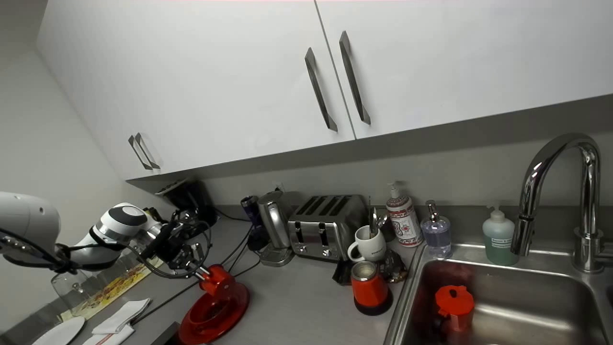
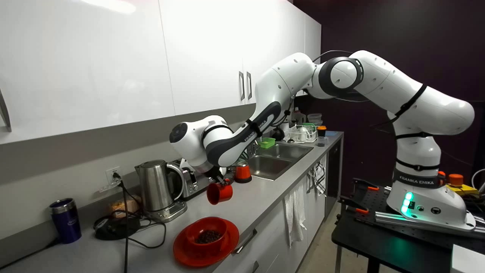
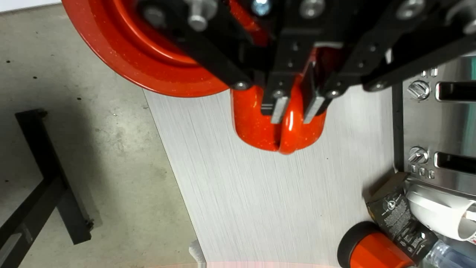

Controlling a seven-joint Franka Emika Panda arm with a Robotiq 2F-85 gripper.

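A red mug [image 2: 219,193] is held tilted above the counter, its mouth facing down and to the side in exterior view 2. My gripper is shut on the mug's handle [image 3: 290,129], with a finger on each side in the wrist view. A red bowl [image 2: 221,226] holding small dark brown pieces [image 2: 208,236] rests on a red plate [image 2: 185,257] near the counter's front edge. In exterior view 1 the mug [image 1: 218,281] overlaps the back of the bowl; in exterior view 2 it shows apart from it. The mug's inside cannot be made out.
A steel kettle [image 2: 155,186] and a toaster [image 1: 324,227] stand along the wall. Nearer the sink [image 1: 517,299] are a white mug [image 1: 368,246] and a red-and-black container [image 1: 370,287]. Cables [image 2: 147,243] lie behind the plate. Bare counter [image 1: 299,304] separates the plate from the red-and-black container.
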